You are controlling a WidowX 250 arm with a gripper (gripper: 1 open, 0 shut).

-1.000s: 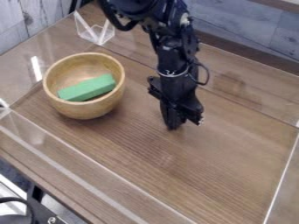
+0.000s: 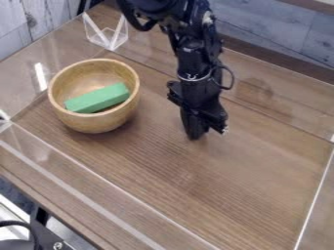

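Note:
The black robot arm reaches down from the top of the view, and its gripper (image 2: pixel 196 122) hangs low over the middle of the wooden table (image 2: pixel 183 195). Whether the fingers are open or shut, and whether anything is between them, is too dark and small to tell. To the left sits a wooden bowl (image 2: pixel 70 114) with a green block (image 2: pixel 98 99) in it.
Light wooden walls close off the back and left. A clear plastic piece (image 2: pixel 107 29) stands near the back left. The front and right of the table are bare. A dark cable (image 2: pixel 26 227) shows at the lower left corner.
The arm and gripper have shifted slightly toward the back of the table. The bowl and green block have not visibly moved.

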